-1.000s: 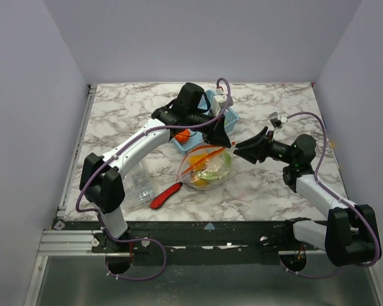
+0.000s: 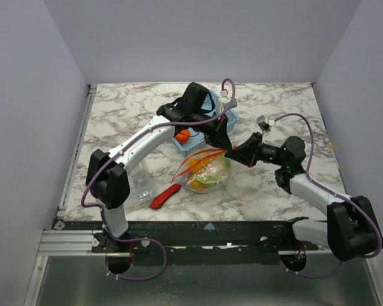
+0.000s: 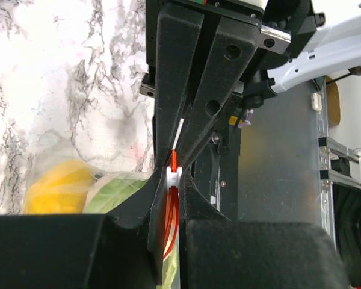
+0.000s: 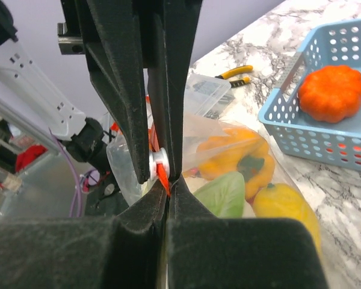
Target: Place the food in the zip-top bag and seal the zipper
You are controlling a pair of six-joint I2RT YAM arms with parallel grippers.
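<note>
The zip bag (image 2: 204, 173) holds yellow and orange peppers and green produce, with an orange zipper strip along its top. My left gripper is shut on the white slider and orange zipper. My right gripper is right against it at the same spot, shut, with its fingers around the zipper's end. In the right wrist view the bag's peppers (image 4: 286, 217) show below the clear plastic.
A blue basket (image 4: 319, 144) with a small orange pumpkin (image 4: 331, 93) stands behind the bag. A red-handled tool (image 2: 165, 196) and a clear tray (image 2: 140, 185) lie front left; yellow-handled pliers show in the right wrist view.
My right gripper has moved left to meet the left gripper at the zipper end. The left gripper shifted slightly, and the zipper strip has shifted a little.
</note>
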